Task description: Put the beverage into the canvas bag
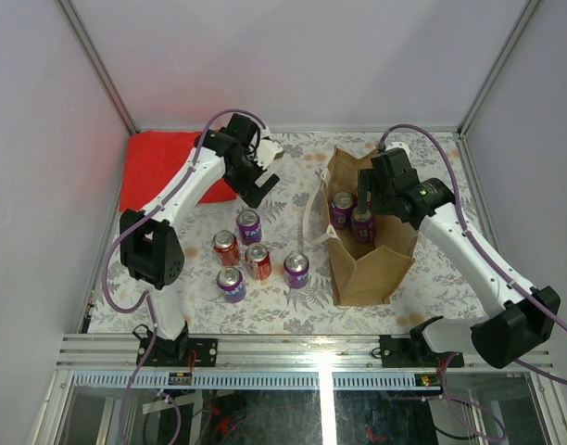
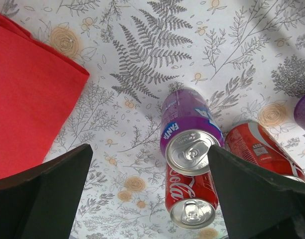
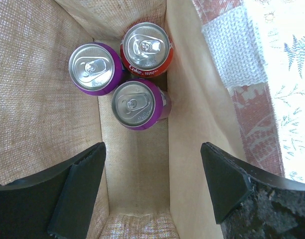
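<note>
In the top view my left gripper (image 1: 262, 191) stands open just behind a purple Fanta can (image 1: 249, 226). Its fingers hold nothing, and in the left wrist view that Fanta can (image 2: 190, 130) stands nearer the right finger (image 2: 242, 186). Two red Coke cans (image 1: 226, 247) (image 1: 258, 261) and two more purple cans (image 1: 232, 284) (image 1: 296, 270) stand nearer the front. The brown canvas bag (image 1: 358, 278) is open at the right. Inside are two purple cans (image 3: 95, 68) (image 3: 137, 104) and a red Coke can (image 3: 146, 49), all upright. My right gripper is open and empty over the bag.
A red cloth (image 1: 158, 167) lies at the back left. One bag handle (image 1: 313, 209) hangs out on the left side of the bag. The patterned tabletop (image 1: 297, 185) is bare between the left gripper and the bag.
</note>
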